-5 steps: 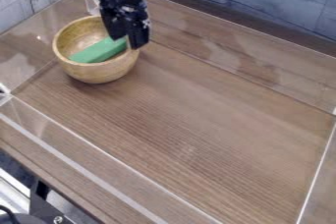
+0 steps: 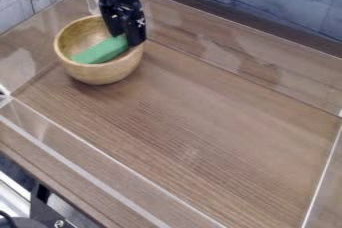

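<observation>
A wooden bowl (image 2: pixel 92 70) sits at the upper left of the table, holding a green oblong object (image 2: pixel 98 52). The black gripper (image 2: pixel 126 34) is above the bowl's back right part, at the top end of the green object, and hides part of it. Its fingertips are small and dark here; the detail of what is between them is hard to make out.
The wooden table (image 2: pixel 214 132) is clear across the middle, right and front. Its left edge runs along the side of the frame, with a pale wall at the upper left.
The gripper has moved a little left over the bowl.
</observation>
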